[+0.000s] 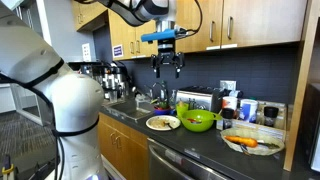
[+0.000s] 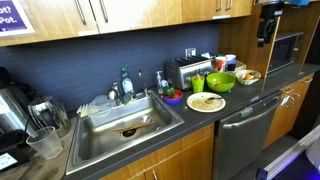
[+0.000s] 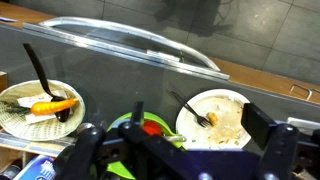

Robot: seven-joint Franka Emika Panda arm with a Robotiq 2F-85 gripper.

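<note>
My gripper (image 1: 168,72) hangs high above the counter, its fingers spread and nothing between them. In the wrist view, the open gripper looks down on a white plate (image 3: 226,106). A fork with a dark handle (image 3: 188,106) lies over the plate's left edge, and small food scraps are on the plate. Left of it stands a green bowl (image 3: 118,166) with something red (image 3: 152,128) inside, partly covered by my gripper. A pale basket (image 3: 65,118) at the far left holds an orange carrot (image 3: 54,106) and a dark-handled utensil (image 3: 40,70).
A metal sink (image 2: 122,133) is set into the counter beside the plate. Behind the bowl stands a toaster (image 2: 190,72); a small blue bowl (image 2: 172,97) sits near the sink. Upper cabinets (image 1: 262,22) overhang the back. The dishwasher (image 2: 243,140) is below the counter.
</note>
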